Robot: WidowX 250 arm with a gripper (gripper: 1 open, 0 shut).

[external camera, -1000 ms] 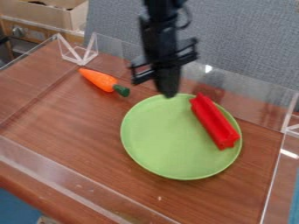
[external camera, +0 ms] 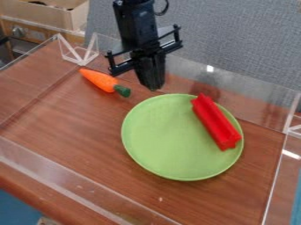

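My black gripper (external camera: 150,77) hangs above the wooden table, shut, with nothing visible between its fingers, just right of and a little above an orange toy carrot (external camera: 101,81) with a green top. Below and to the right of the gripper, a green plate (external camera: 159,141) holds a red elongated object (external camera: 214,121) on its right side.
Clear plastic walls edge the wooden table (external camera: 83,141), with a grey backdrop behind. A cardboard box (external camera: 41,12) stands at the back left. The left and front of the table are clear.
Over the last second the gripper moved left from above the plate's back. The carrot, plate and red object have not moved.
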